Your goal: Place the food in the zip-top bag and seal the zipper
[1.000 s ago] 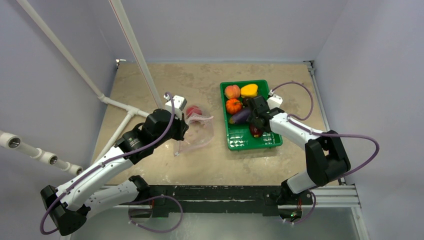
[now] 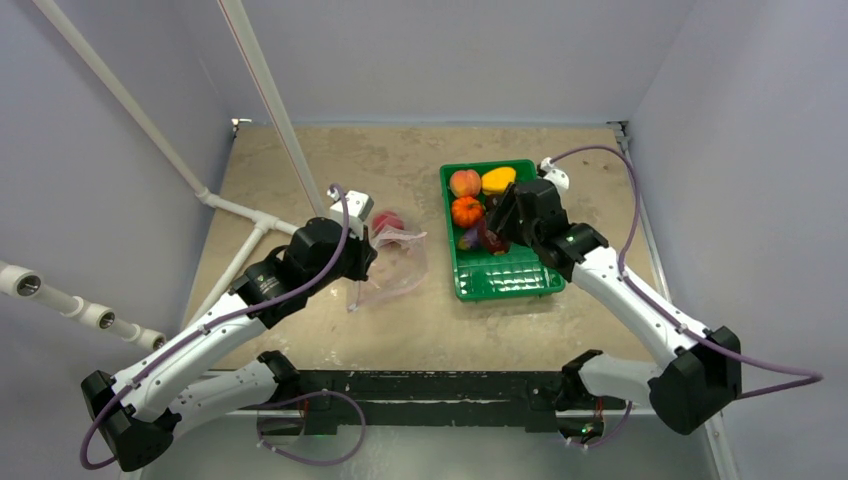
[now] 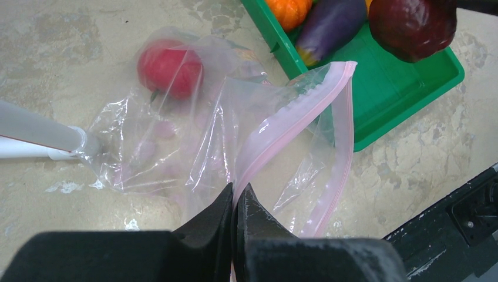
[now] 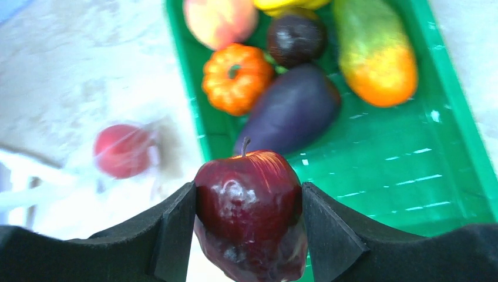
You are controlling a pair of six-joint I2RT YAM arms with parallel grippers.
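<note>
The clear zip bag [image 2: 390,270] lies on the table with a red round food [image 3: 170,67] inside at its far end. My left gripper is shut on the bag's pink zipper edge [image 3: 282,126], and the bag's mouth gapes beside it. My right gripper is shut on a dark red apple [image 4: 246,217], held up over the near left part of the green tray [image 2: 510,285].
In the tray lie a peach [image 4: 220,20], a yellow food [image 2: 498,179], a pumpkin [image 4: 235,76], an avocado [image 4: 296,36], an eggplant [image 4: 288,111] and a mango [image 4: 379,70]. White pipes [image 2: 240,220] stand left of the bag.
My right gripper has lifted the dark red apple from the tray's floor and moved slightly up and left in the top view. The left arm and bag are unchanged.
</note>
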